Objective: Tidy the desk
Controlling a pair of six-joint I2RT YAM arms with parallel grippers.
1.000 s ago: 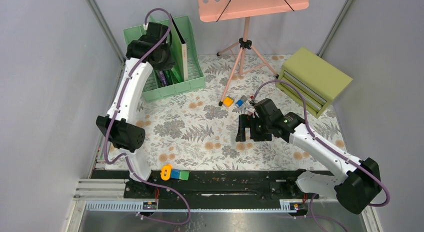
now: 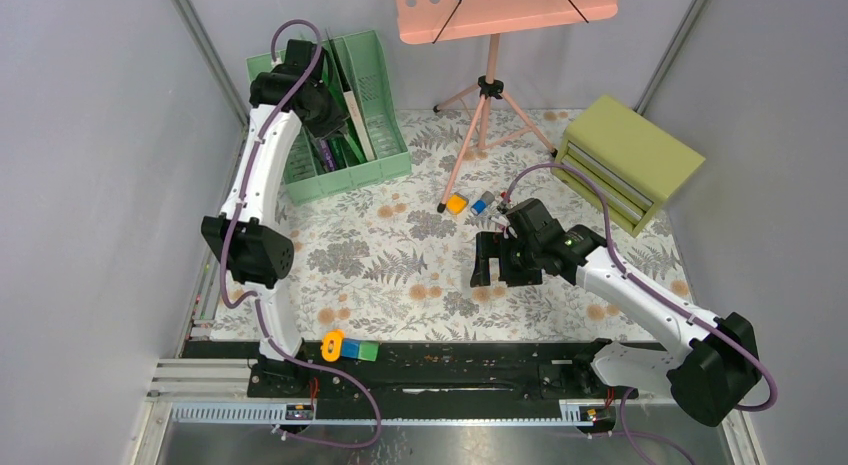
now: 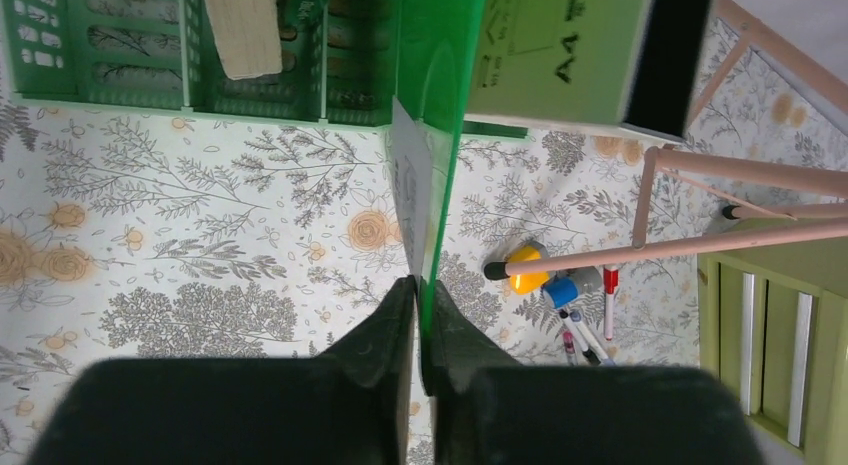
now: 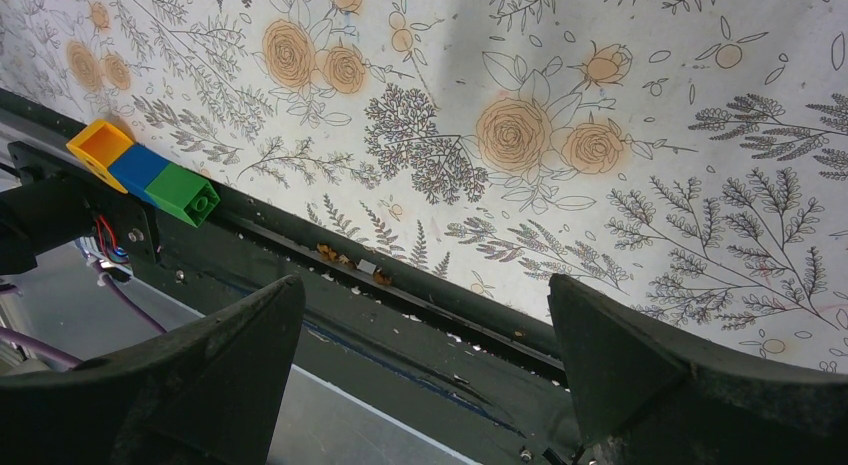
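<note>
The green desk organizer [image 2: 350,182] stands at the back left, holding a green book or box with a pale spine [image 2: 360,128] and other upright items. My left gripper [image 2: 325,130] is over it. In the left wrist view, a bright green folder [image 3: 440,115] with a white sheet [image 3: 410,180] reaches down between the close-set fingers of my left gripper; whether they press on it I cannot tell. My right gripper stands open above the table, nothing between its fingers. Yellow and blue pieces [image 3: 527,268] and several markers [image 3: 590,335] lie by the stand.
A pink tripod stand [image 2: 490,90] rises at the back, its front leg reaching beside the small items. An olive drawer box [image 2: 630,155] occupies the right rear. Yellow, blue and green joined blocks [image 2: 350,347] sit at the front edge. The table's middle is clear.
My left gripper has shifted slightly left over the organizer. The pale-spined green item now leans left at its top, where it stood more upright before. The right arm has stayed still.
</note>
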